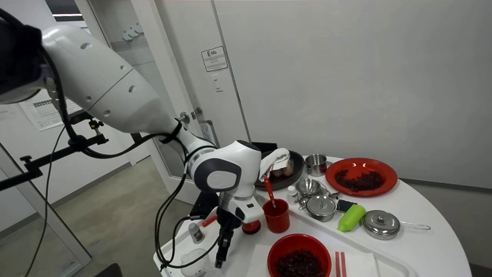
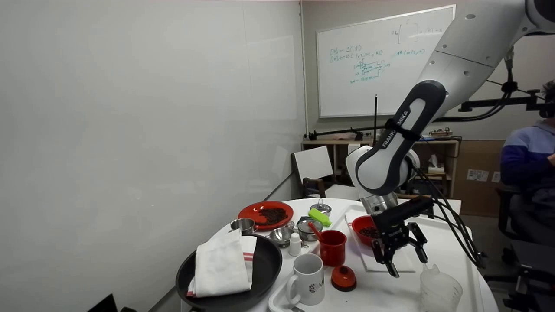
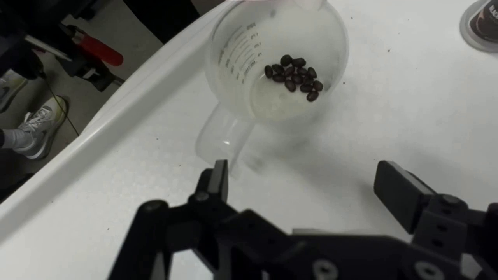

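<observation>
My gripper stands open over the white tray (image 3: 154,140), its two fingers wide apart and nothing between them. Just beyond the fingertips in the wrist view is a clear measuring cup (image 3: 280,105), upright, with several dark beans (image 3: 297,74) at its bottom. The cup's handle (image 3: 221,135) points toward the left finger without visible contact. In exterior view 2 the gripper (image 2: 409,268) hangs above the tray, left of the measuring cup (image 2: 439,291). A red bowl (image 2: 364,229) of dark beans lies behind the gripper there.
A red mug (image 1: 276,217) holding a red-handled utensil, a red-topped item (image 2: 344,278) and a white mug (image 2: 309,281) stand nearby. Behind are a black pan (image 2: 270,265) with a cloth, metal pots (image 1: 321,206) and a red plate (image 1: 362,164) of beans. Bare tray surrounds the measuring cup, except for a seasoning shaker standing near it.
</observation>
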